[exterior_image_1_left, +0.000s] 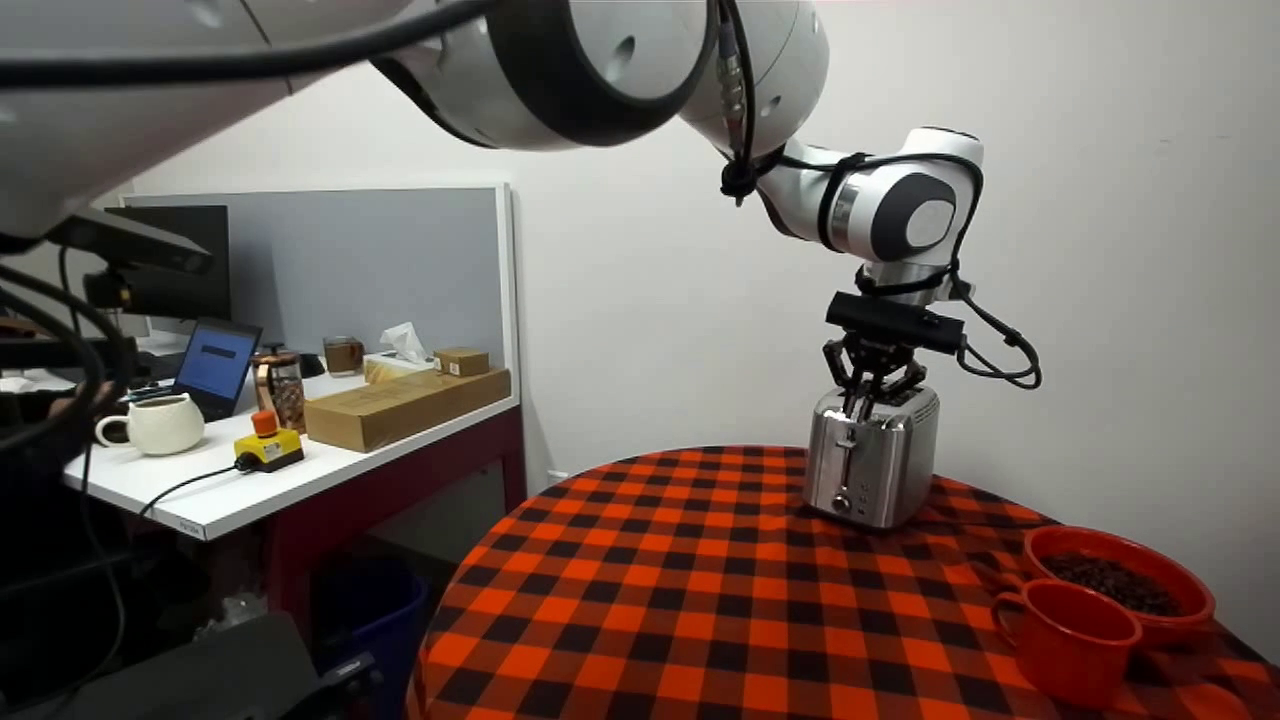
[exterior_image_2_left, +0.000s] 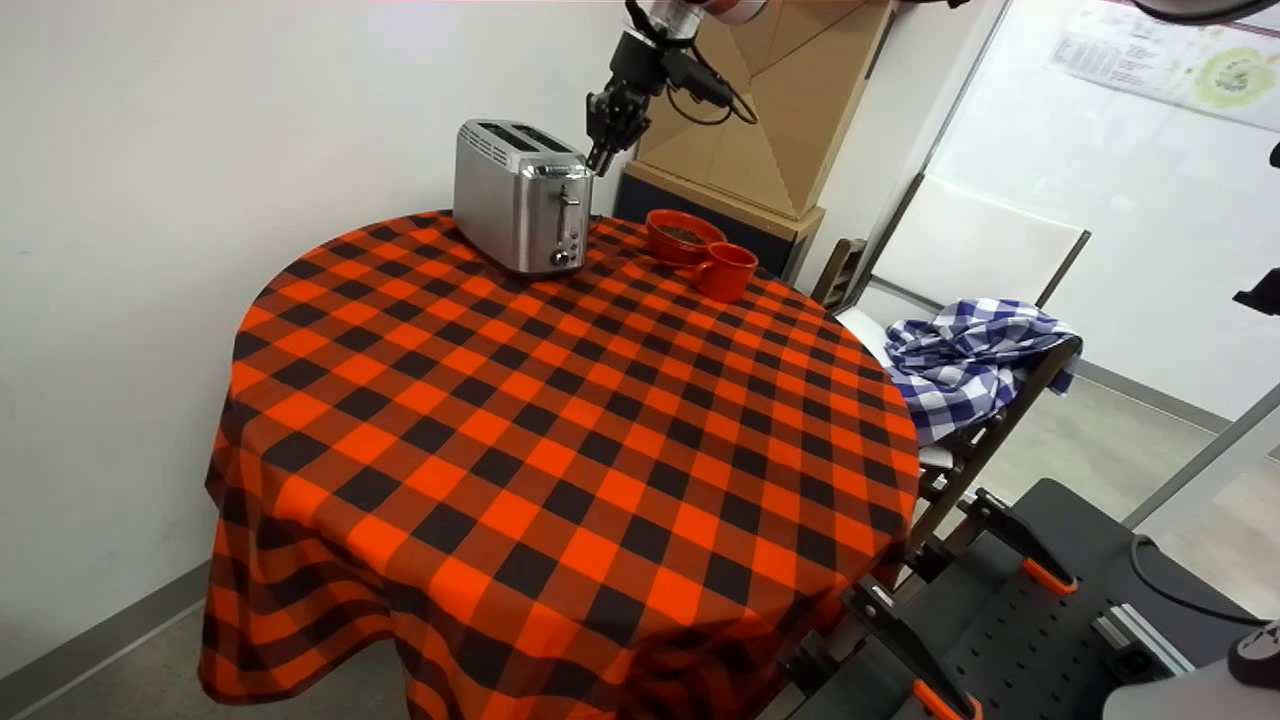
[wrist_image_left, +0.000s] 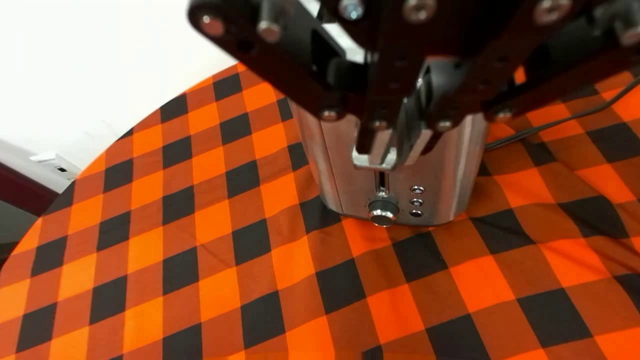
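A silver two-slot toaster (exterior_image_2_left: 518, 198) stands upright at the back of the table. Its front carries a lever (exterior_image_2_left: 570, 199), a dial (wrist_image_left: 383, 212) and a column of small buttons. At the upper front of the toaster hangs my gripper (exterior_image_1_left: 859, 406), pointing down, its fingers drawn close together. From the wrist camera, the fingertips (wrist_image_left: 367, 141) sit over the upper part of the lever slot and only partly hide the lever. Whether they touch the toaster, or have anything between them, does not show clearly.
Right of the toaster stand a red bowl (exterior_image_1_left: 1116, 576) of dark beans and a red mug (exterior_image_1_left: 1068, 642). A black cord (wrist_image_left: 561, 120) runs from the toaster. The middle of the checked tablecloth (exterior_image_2_left: 540, 444) is clear; a wall rises behind the toaster.
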